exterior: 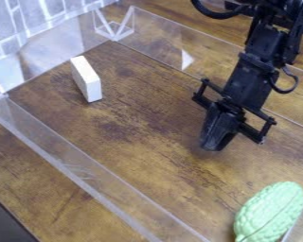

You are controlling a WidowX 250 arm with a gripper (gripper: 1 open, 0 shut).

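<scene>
The black gripper (219,133) is low over the wooden floor (129,151) inside a clear-walled enclosure, right of centre. Its fingertips are dark and close to the wood; whether anything is between them cannot be made out. A white block (86,77) stands at the upper left, well apart from the gripper. A pale green textured oval object (268,210) lies at the bottom right corner, also apart from it.
Clear plastic walls (79,175) border the work area on the left, back and right. The middle and lower middle of the floor are bare.
</scene>
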